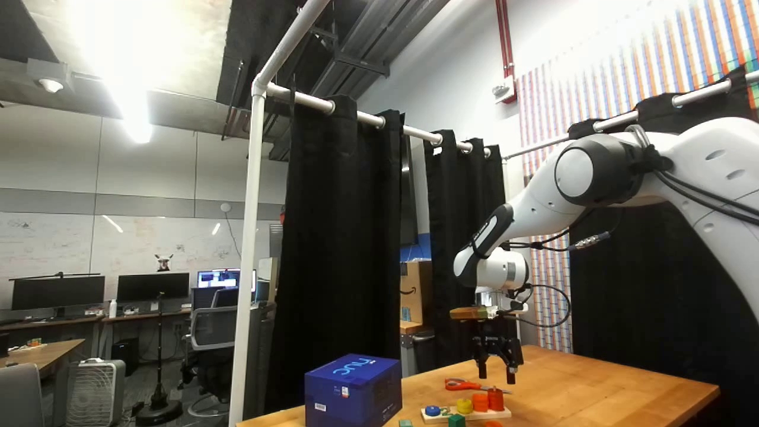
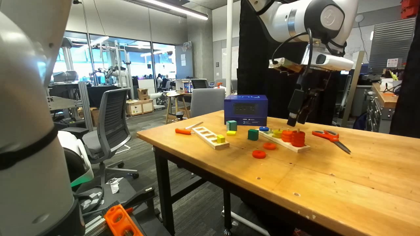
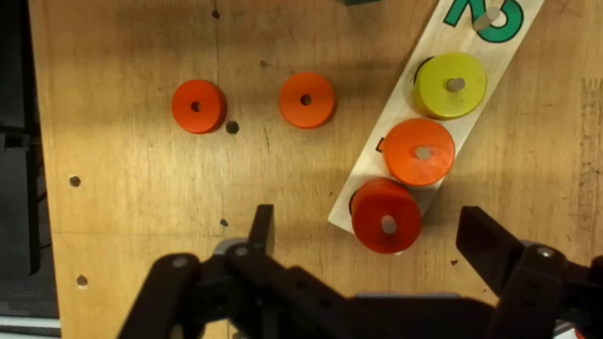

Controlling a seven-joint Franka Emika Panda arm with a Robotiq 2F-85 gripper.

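Observation:
My gripper is open above the table, its fingers wide apart with nothing held between them. Below it, in the wrist view, the end of a wooden peg board lies in the gap, not touched. A stack of red rings fills its end peg; orange rings and a yellow stack follow along the board. A blue ring sits at the far end. Two loose rings lie flat on the table: a red ring and an orange ring.
Orange-handled scissors lie beside the board. A green block, a wooden frame with a yellow block, and a blue box occupy the other side. The table's near right is bare.

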